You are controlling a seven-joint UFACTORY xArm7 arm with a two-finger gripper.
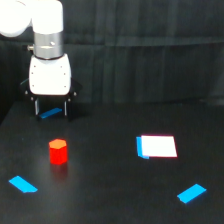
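Observation:
My white gripper hangs at the back left, its two dark fingers spread apart. Low between the fingertips, as seen from this camera, is a small blue strip on the dark table. Whether the fingers touch it cannot be made out. A red hexagonal-looking block stands in front of the gripper, apart from it.
Another blue strip lies at the front left, and one more blue strip at the front right. A white rectangle with a blue edge lies right of centre. The table's middle is bare.

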